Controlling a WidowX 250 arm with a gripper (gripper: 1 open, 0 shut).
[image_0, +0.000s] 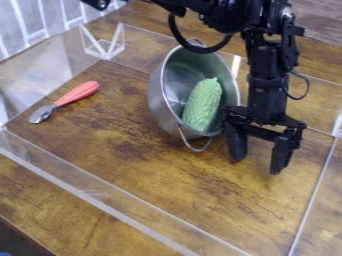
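Observation:
My gripper (259, 143) is open, its two black fingers low over the wood at the right of the pot. The steel pot (174, 88) is tipped up and leaning, its opening facing the gripper side, with a wire handle at the bottom. A green corn-like object (203, 104) lies inside it. A spoon with a red handle (76, 94) lies on the table at the left.
The wooden table (127, 190) is clear in the front and middle. Clear plastic edges run along the left, and a small white frame (104, 43) stands at the back left.

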